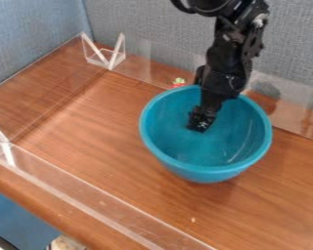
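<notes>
A teal plastic bowl (209, 150) sits on the wooden table toward the right. My black gripper (201, 117) reaches down from the top into the bowl, its fingertips low near the back-left part of the inside. Whether the fingers are apart or hold anything is hard to tell. A small object with red and green (179, 82) shows behind the bowl's rim, mostly hidden.
The wooden tabletop (94, 127) is clear to the left and in front. Clear plastic edging runs along the front and back, with white wire-like corner pieces (105, 54) at the back left. Grey padded walls stand behind.
</notes>
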